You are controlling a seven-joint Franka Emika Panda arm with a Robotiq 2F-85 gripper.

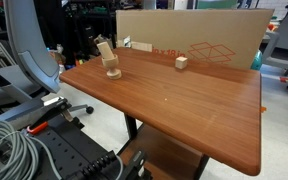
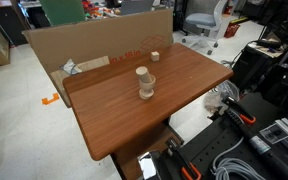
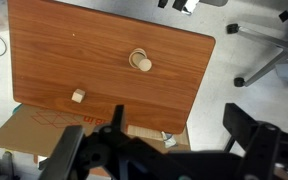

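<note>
A light wooden-looking cylinder leans to one side on or in a pale rounded holder on the brown table. In exterior view 2 the cylinder and holder stand near the middle; from the wrist they appear as the cylinder's pale end and a ringed holder. Apart from them lies a small pale block. At the wrist view's bottom, my gripper is open, fingers wide apart, nothing between them.
A large cardboard sheet stands along the table's far edge, with a white paper-like piece near its foot. Coiled cables lie on a dark surface beside the table. The tabletop is mostly bare.
</note>
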